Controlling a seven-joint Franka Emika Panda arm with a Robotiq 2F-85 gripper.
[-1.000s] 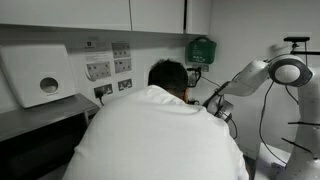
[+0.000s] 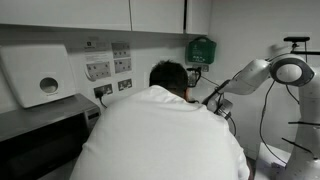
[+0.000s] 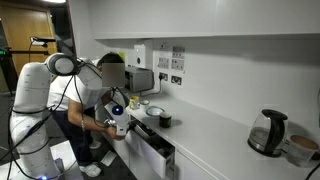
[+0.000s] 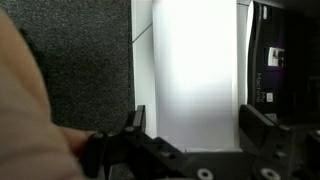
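In the wrist view my gripper has its dark fingers wide apart at the lower edge. Between them in the picture lies a white drawer front (image 4: 195,75); no contact with it can be made out. In exterior view 2 the drawer (image 3: 154,155) is pulled out from under the white counter, and my gripper (image 3: 122,130) is small and hard to make out near its far end. A black labelled item (image 4: 266,60) lies in the dark space right of the front. In exterior view 1 a person's back hides the gripper.
A person in a white shirt (image 2: 160,135) stands close to the arm; blurred skin (image 4: 25,110) fills the wrist view's left. On the counter (image 3: 225,145) are a kettle (image 3: 267,132), a dark cup (image 3: 165,119) and a microwave (image 3: 140,80). Dark floor (image 4: 90,50) lies beside the drawer.
The person has shifted slightly to the right in exterior view 1. No clear movement of the visible arm shows.
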